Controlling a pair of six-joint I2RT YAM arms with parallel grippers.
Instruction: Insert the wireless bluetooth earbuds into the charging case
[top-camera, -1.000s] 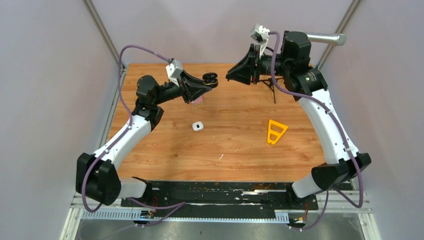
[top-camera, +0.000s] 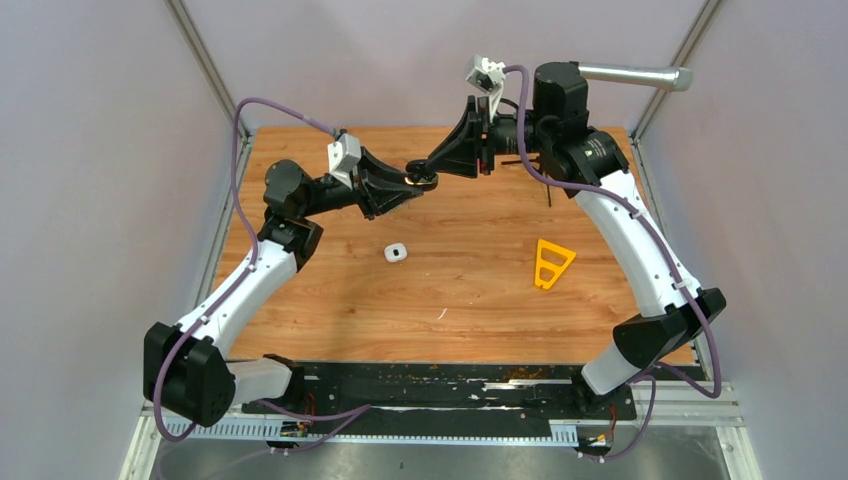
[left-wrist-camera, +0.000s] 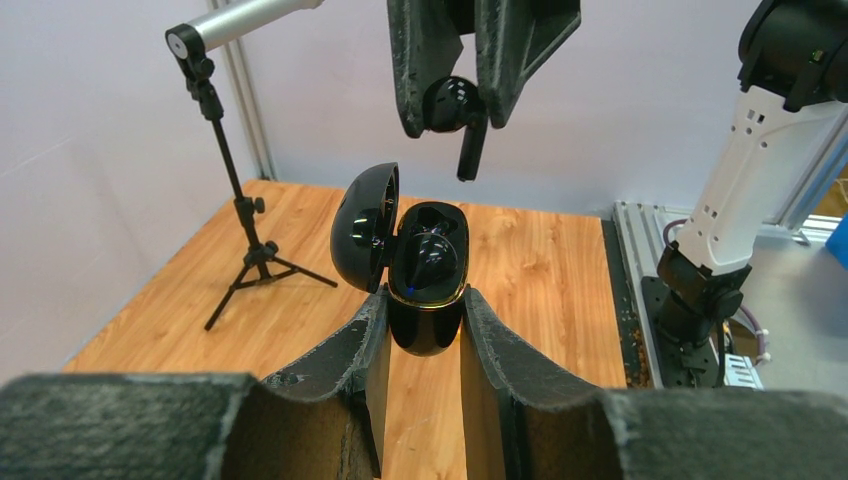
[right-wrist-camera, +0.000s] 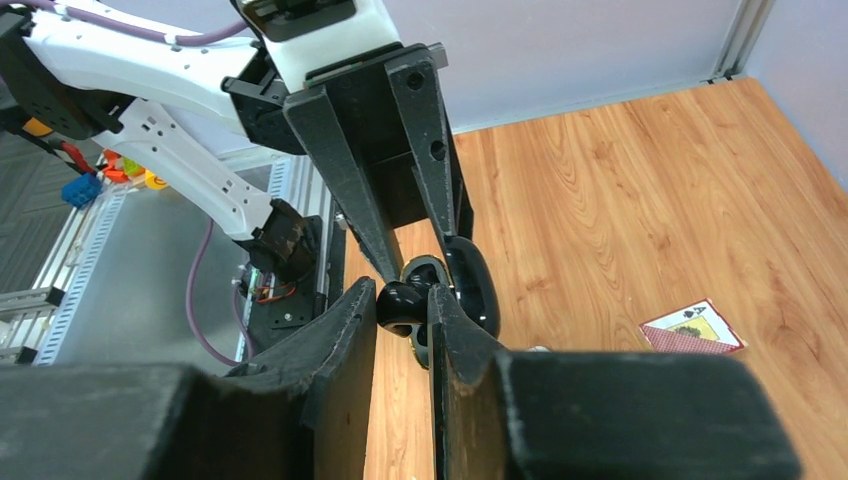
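My left gripper (top-camera: 405, 190) is shut on the open black charging case (left-wrist-camera: 425, 265), which has its lid standing up. My right gripper (top-camera: 435, 165) has come in from the right, close to the case, with a black earbud (right-wrist-camera: 400, 305) between its fingertips. In the left wrist view that earbud (left-wrist-camera: 450, 105) hangs just above and beyond the case, stem pointing down. In the right wrist view it overlaps the case, so whether they touch I cannot tell.
A white small box (top-camera: 396, 252) and a yellow triangular piece (top-camera: 553, 262) lie on the wooden table (top-camera: 470, 300). A black tripod (left-wrist-camera: 255, 255) stands at the back. Playing cards (right-wrist-camera: 690, 325) lie beyond the case. The table's front half is largely clear.
Over the last second both grippers have moved toward each other, the right one down-left with the earbud, the left one slightly forward. The right gripper is much closer to the case than in the frame just before now.
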